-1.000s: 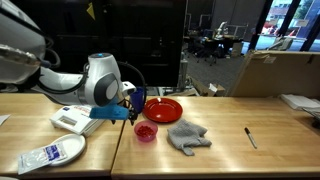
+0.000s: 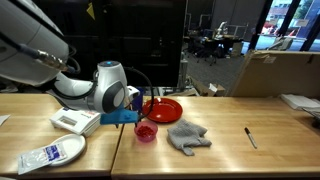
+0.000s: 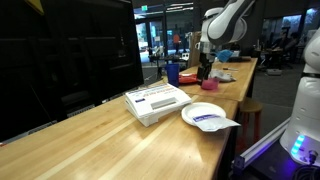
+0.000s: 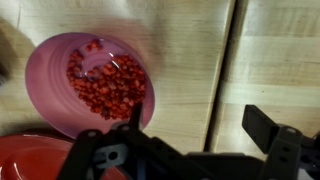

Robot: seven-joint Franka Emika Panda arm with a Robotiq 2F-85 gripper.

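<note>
A pink bowl (image 4: 48, 100) holding many small red pieces (image 4: 105, 82) fills the left of the wrist view. My gripper stands open, with bare table between its fingers; the left finger reaches the bowl's lower right rim in that view, though I cannot tell whether they touch. In exterior view 1 the same bowl (image 2: 146, 132) sits on the table just right of the gripper (image 2: 134, 118). Behind the bowl lies a red plate (image 2: 165, 108), whose edge shows at the wrist view's lower left.
A grey cloth (image 2: 187, 137) lies right of the bowl, and a dark pen (image 2: 250, 138) farther right. On the left are a white plate with a packet (image 2: 50, 155) and a white box (image 2: 75, 120). A blue cup (image 3: 173, 74) stands behind. Much of the right table is clear.
The arm and gripper have shifted slightly right and a little lower, toward the pink bowl. The objects on the table have stayed in place.
</note>
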